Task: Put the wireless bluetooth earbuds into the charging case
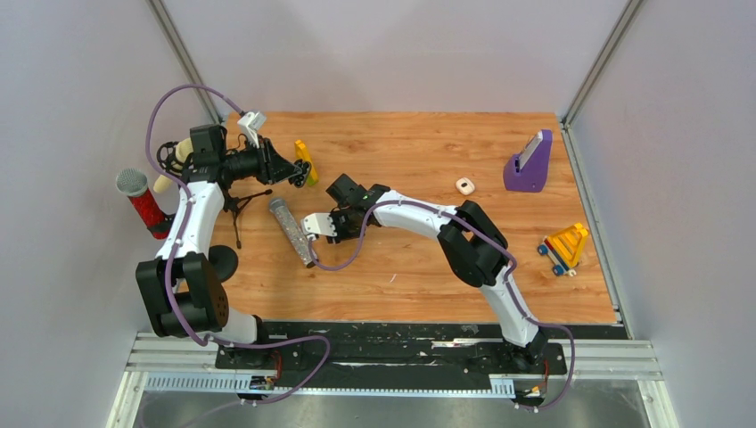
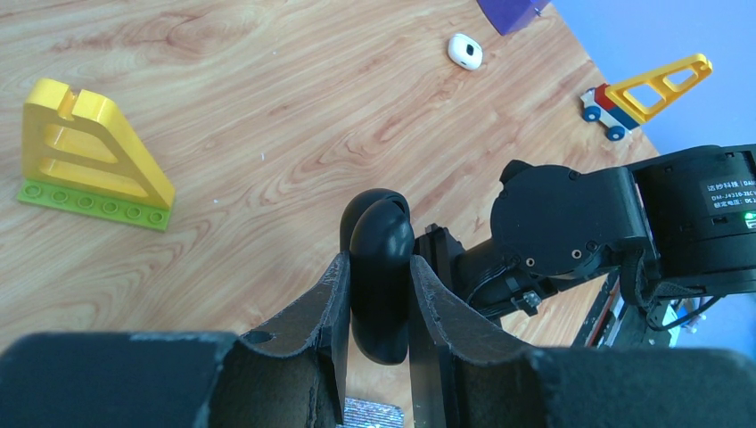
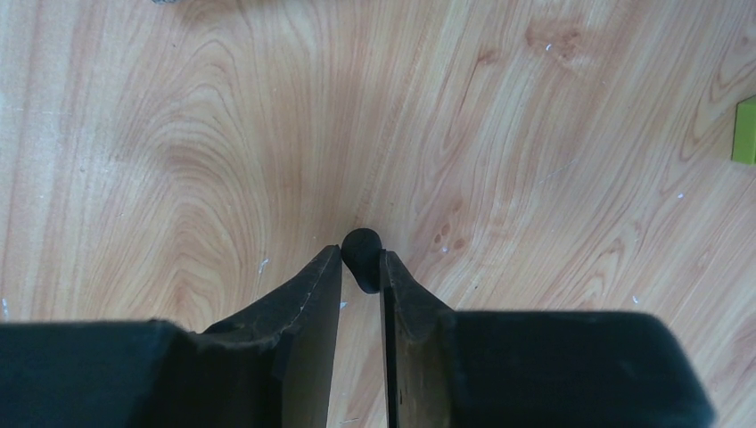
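In the left wrist view my left gripper is shut on a glossy black charging case, held above the table. My right gripper is low over the wood, with a small black earbud at its fingertips, in the right wrist view. The right arm stands beside the left gripper, below and to its right in the top view. A small white case-like item lies on the table to the right.
A yellow-and-green brick piece stands near the left gripper. A silver microphone lies front left, a purple stand back right, a toy truck at the right. The middle back is clear.
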